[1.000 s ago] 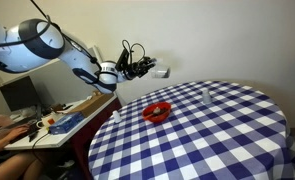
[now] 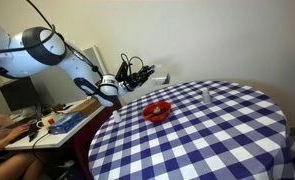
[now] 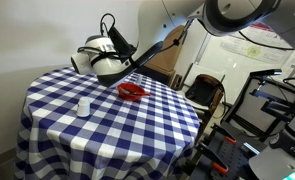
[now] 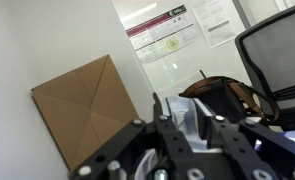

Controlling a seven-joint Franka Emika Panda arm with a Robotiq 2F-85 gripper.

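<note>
Above the far side of the table, my gripper [image 2: 150, 76] is shut on a pale, whitish object [image 2: 162, 79]. In exterior view 2 this object [image 3: 82, 64] looks rounded and sticks out sideways from the gripper, clear of the tablecloth. A pale patch [image 4: 192, 119] shows between the dark fingers in the wrist view, but its shape is hard to make out. Lower down, a red bowl [image 2: 157, 112] with something small inside stands on the blue-and-white checked table [image 2: 202, 145]. A small white cup [image 3: 83, 106] stands apart from the bowl.
Another small white item [image 2: 115, 116] is near the table's left edge. A wall [image 2: 217, 40] rises behind the table. Much of the checked cloth is bare. A brown cardboard box [image 4: 82, 105], a backpack [image 4: 219, 97] and a chair [image 4: 272, 60] appear in the wrist view.
The gripper and the pale object have come down slightly. The arm has shifted a little with them. Bowl and cup stay where they were.
</note>
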